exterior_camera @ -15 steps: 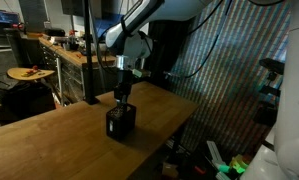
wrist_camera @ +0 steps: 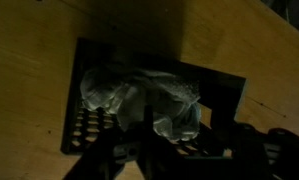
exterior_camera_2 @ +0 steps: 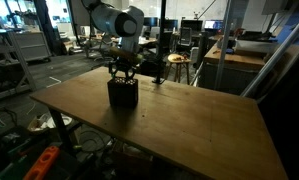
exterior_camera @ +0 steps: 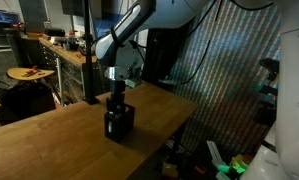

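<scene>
A black basket (exterior_camera: 119, 122) with perforated walls stands on the wooden table; in exterior view 2 the same basket (exterior_camera_2: 123, 94) is near the table's left part. Inside it, in the wrist view, lies a crumpled, see-through plastic bag (wrist_camera: 169, 88). My gripper (exterior_camera: 116, 101) points down at the basket's open top, and exterior view 2 has the gripper (exterior_camera_2: 121, 70) at rim height. Close to the bag, the open gripper shows as dark finger shapes with no grasp on it visible. The wrist view is too dark to tell whether they touch.
Bare wooden tabletop (exterior_camera_2: 194, 112) stretches away on one side of the basket. A dark upright post (exterior_camera: 90, 60) rises behind the table's far edge. A round stool (exterior_camera: 31, 74) stands on the floor beyond.
My gripper has come down a little and shifted slightly left toward the basket's opening. The basket stays where it was.
</scene>
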